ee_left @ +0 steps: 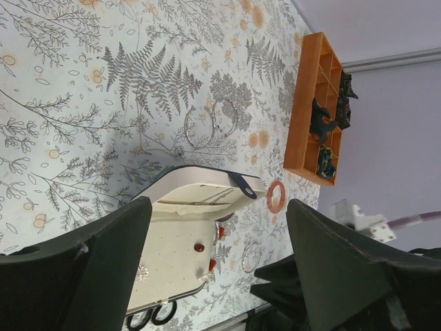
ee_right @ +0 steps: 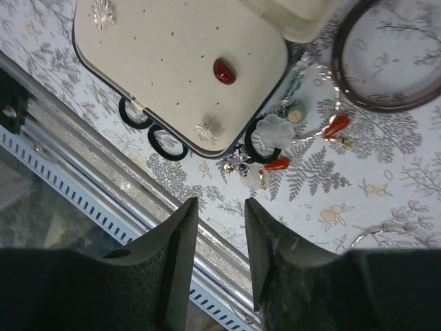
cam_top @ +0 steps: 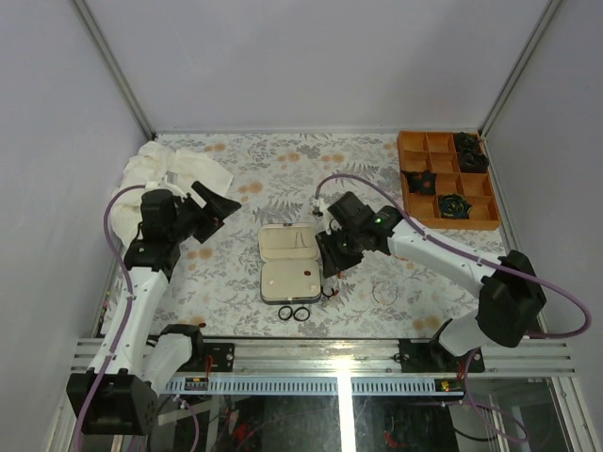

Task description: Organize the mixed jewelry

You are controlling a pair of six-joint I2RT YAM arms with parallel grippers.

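The open cream jewelry case (cam_top: pixel 290 280) lies mid-table, with a red stone (ee_right: pixel 224 71) and clear sparkly pieces (ee_right: pixel 207 131) inside. Against its right corner, a small cluster holds a white flower piece (ee_right: pixel 274 131), red drops (ee_right: pixel 278 164) and a beaded bracelet (ee_right: pixel 337 96). My right gripper hovers close by on the front side, fingers part open and empty. A dark bangle (ee_right: pixel 351 88) rests right of the case. Two black rings (ee_right: pixel 165 143) lie along its front edge. My left gripper is open and empty, above the left part of the table.
An orange compartment tray (cam_top: pixel 445 140) at the back right holds dark items in several sections. White cloth (cam_top: pixel 141 169) lies at the back left. Thin hoops (ee_left: pixel 200 129) show behind the case. A thin bracelet (cam_top: pixel 384 294) lies to the right. The metal rail (cam_top: pixel 283 353) borders the front.
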